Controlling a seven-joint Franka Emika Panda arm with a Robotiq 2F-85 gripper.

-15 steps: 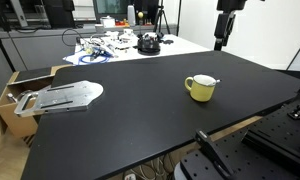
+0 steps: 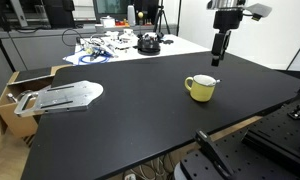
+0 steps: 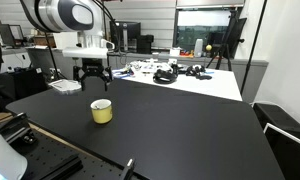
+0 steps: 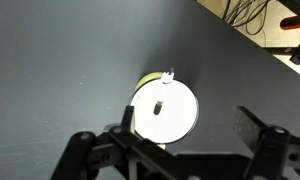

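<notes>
A yellow mug (image 2: 201,88) with a white inside stands upright on the black table, its handle toward the left in exterior view 1. In exterior view 2 the same mug (image 3: 102,114) is left of centre. From above, the wrist view shows its round white opening (image 4: 175,118), with a small dark spot inside and something small and pale at the rim. My gripper (image 2: 220,60) is open above the table, higher than the mug and apart from it. In the wrist view its fingers (image 4: 122,137) stand on either side of the mug's opening, with nothing gripped.
A silver-grey flat metal plate (image 2: 65,97) lies at the table's left, beside a cardboard box (image 2: 17,112). Cables and equipment (image 2: 110,43) clutter the area behind the table. Around the mug, the black tabletop (image 3: 180,115) is mostly clear.
The gripper has come down toward the table over the last second, from higher up in exterior view 1. The mug has stayed in place.
</notes>
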